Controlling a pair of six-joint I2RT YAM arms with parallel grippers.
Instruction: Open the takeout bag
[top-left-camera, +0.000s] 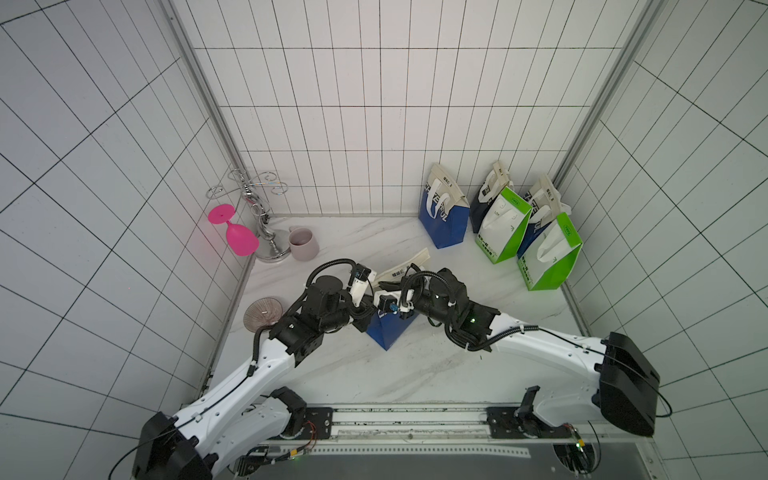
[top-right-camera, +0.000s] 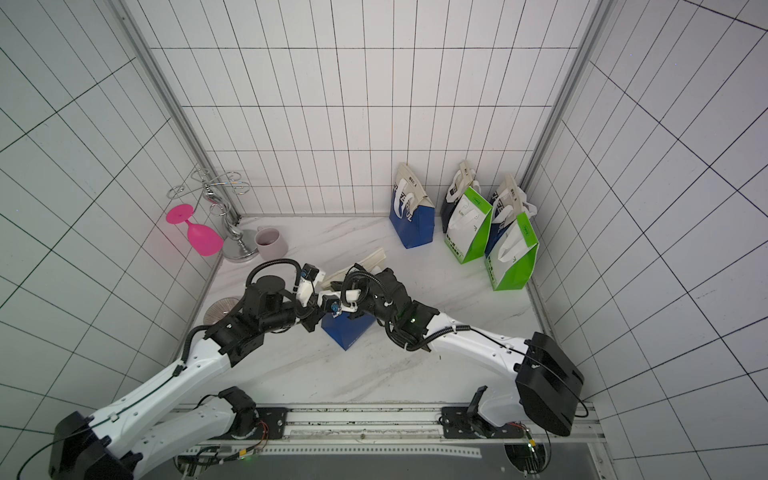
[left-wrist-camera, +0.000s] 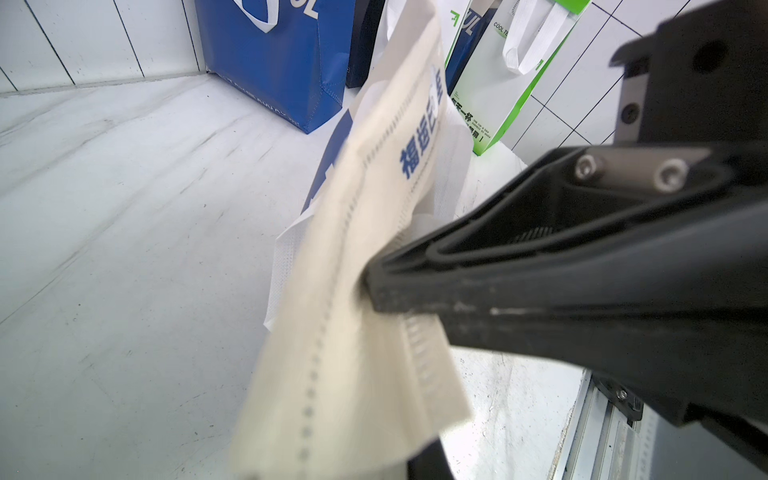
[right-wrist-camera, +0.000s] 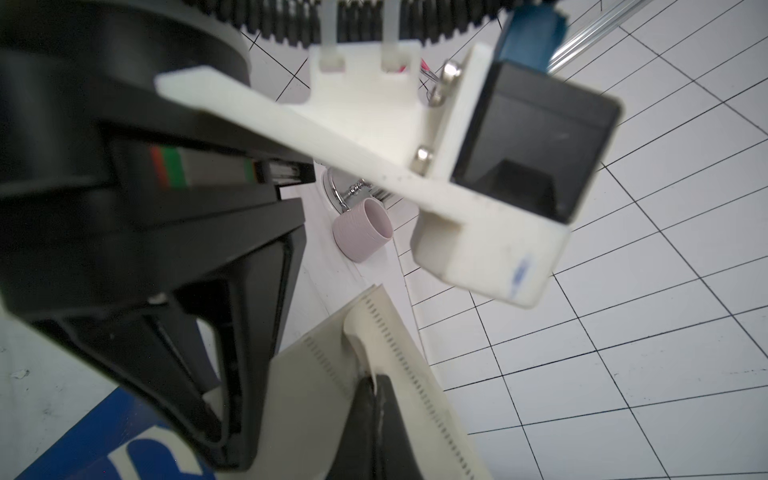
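The blue takeout bag (top-left-camera: 387, 332) stands mid-counter between my arms, its cream top (left-wrist-camera: 384, 240) sticking up. In the right wrist view, my right gripper is shut, with the cream flap (right-wrist-camera: 320, 384) creased between its tips. That pinch shows from the other side in the left wrist view, where the black right fingers (left-wrist-camera: 400, 284) press into the cloth. My left gripper reaches down against the bag's other side and looks shut. In the left wrist view, the flap hides most of its tips, so nothing shows between them.
Blue (top-left-camera: 448, 220), dark and green-white bags (top-left-camera: 552, 260) stand at the back right. On the left are a pink mug (top-left-camera: 303, 244), a metal rack (top-left-camera: 273, 245) with a pink goblet (top-left-camera: 241, 239), and a glass dish (top-left-camera: 263, 313). The front counter is clear.
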